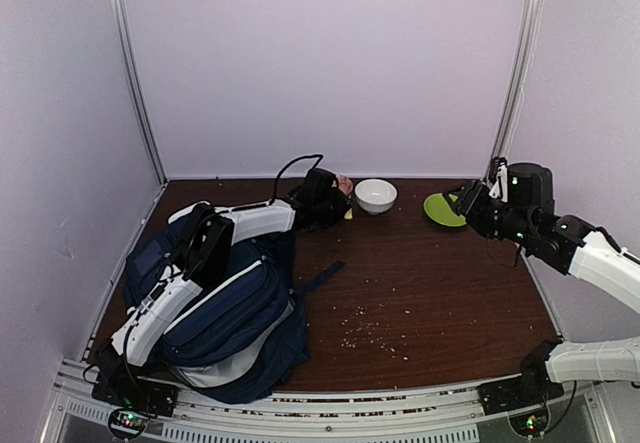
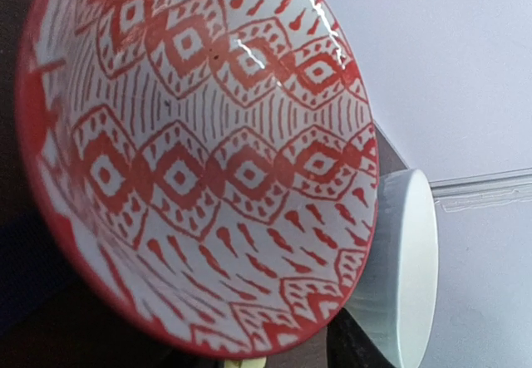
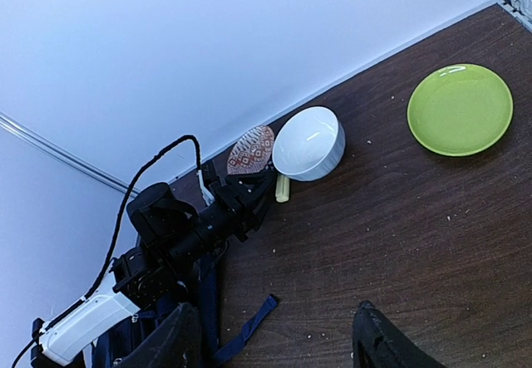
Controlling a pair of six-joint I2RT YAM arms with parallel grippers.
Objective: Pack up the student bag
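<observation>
The dark blue student bag [image 1: 225,308] lies on the left of the table. My left gripper [image 1: 344,210] is at the back, its fingers open beside the red-and-white patterned bowl [image 2: 199,152], which fills much of the left wrist view and hides most of the fingers [image 2: 356,347]. A pale yellow object [image 3: 283,188] shows near its fingertips. Just right of that bowl stands a white bowl [image 3: 309,145]. A green plate [image 3: 460,110] lies farther right. My right gripper is in the air by the plate, its fingers apart with nothing between them.
Small pale crumbs [image 1: 368,333] are scattered at the front middle of the table. A bag strap [image 1: 320,277] reaches onto the wood. Walls close in the back and sides. The table's front right is clear.
</observation>
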